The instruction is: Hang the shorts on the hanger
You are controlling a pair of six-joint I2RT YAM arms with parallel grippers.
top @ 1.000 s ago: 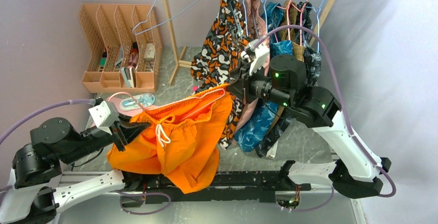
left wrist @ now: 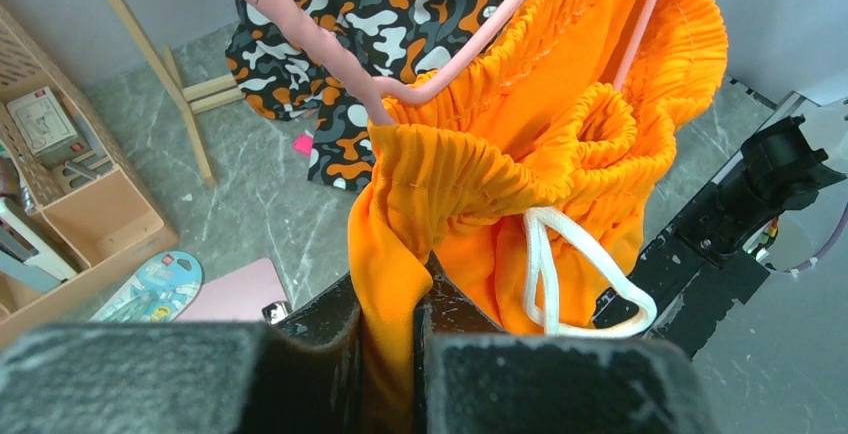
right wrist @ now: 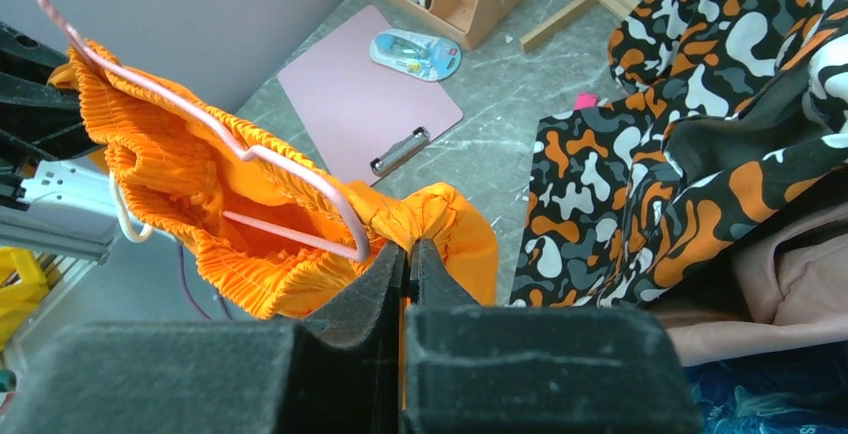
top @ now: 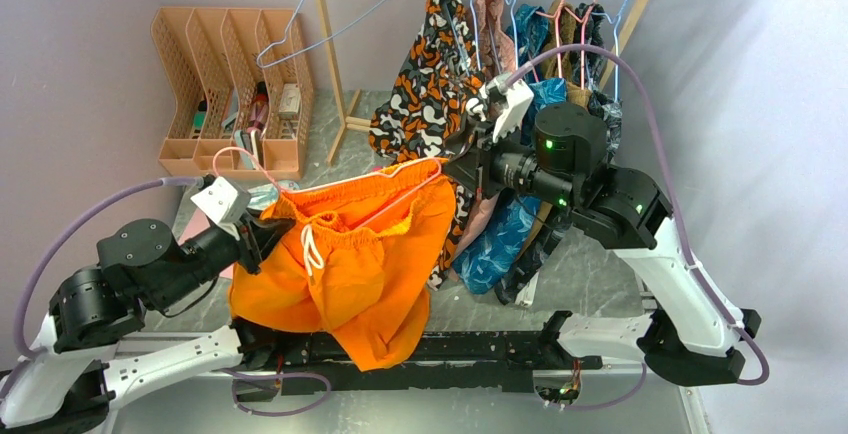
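The orange shorts (top: 350, 274) hang between my grippers, white drawstring at the front, with the pink hanger (left wrist: 320, 44) inside the waistband and its hook above the left end. My left gripper (top: 262, 244) is shut on the shorts' left waistband corner. My right gripper (top: 455, 159) is shut at the other corner; orange fabric (right wrist: 450, 224) shows pinched at its fingertips, where the hanger's end lies alongside.
A rack with camouflage clothing (top: 415, 94) and other garments stands behind the right arm; an empty blue hanger (top: 335, 34) hangs at its left. An organizer (top: 180, 74) stands back left, a pink clipboard (right wrist: 350, 94) on the floor.
My left gripper has moved right and slightly upward with the shorts and hanger. The right one has shifted slightly up and right, so the shorts sit a little farther right.
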